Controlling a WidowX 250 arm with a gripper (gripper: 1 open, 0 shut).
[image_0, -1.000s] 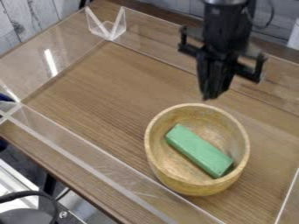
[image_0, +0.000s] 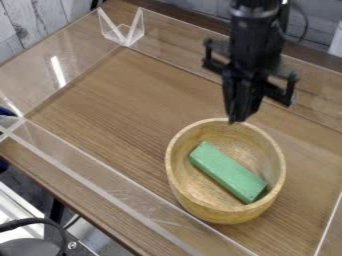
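Note:
A wooden bowl (image_0: 189, 188) sits on the table at the lower right, holding a green rectangular block (image_0: 226, 170). Above the bowl's back edge hangs my dark gripper (image_0: 238, 108), its fingers pointing down and close together, apparently shut, with nothing visible between them.
The wooden table (image_0: 107, 115) is mostly clear to the left of the bowl. A clear angular plastic piece (image_0: 123, 28) is at the back left. Dark cables lie at the lower left corner, beyond the table's edge.
My gripper is now slightly lower toward the bowl than it was about a second ago. The bowl and green block look unmoved.

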